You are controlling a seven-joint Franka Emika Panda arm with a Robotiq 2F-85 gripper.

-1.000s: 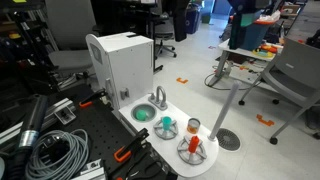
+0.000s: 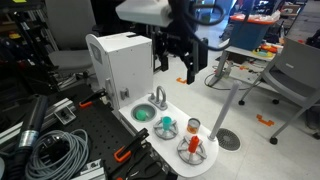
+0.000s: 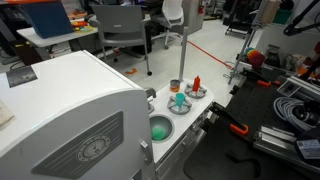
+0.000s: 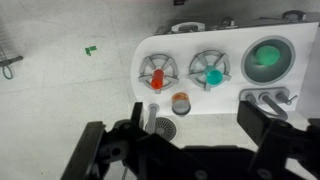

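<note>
My gripper point(image 2: 177, 66) hangs open above the white toy kitchen counter, nothing between its fingers. In the wrist view the dark fingers point(image 4: 105, 143) stand far apart, one on each side of the picture. On one stove burner is a small red object point(image 4: 158, 78); a teal cup point(image 4: 213, 76) sits on the other. A metallic, orange-tinted can point(image 4: 180, 103) stands beside the burners, below and between them in the wrist view. In the round sink point(image 4: 287, 68) lies a green round item point(image 4: 267, 55). No gripper can be made out in exterior view 2.
A grey faucet point(image 2: 159, 97) rises by the sink. The white cabinet point(image 2: 126, 66) stands beyond the sink end. Orange-handled clamps point(image 2: 123, 155) and coiled cable point(image 2: 62, 155) lie on the dark table. A pale upright post point(image 2: 224, 108) stands near the can.
My gripper has come down from the top of exterior view 1 and now hangs lower over the counter. The things on the counter have not moved.
</note>
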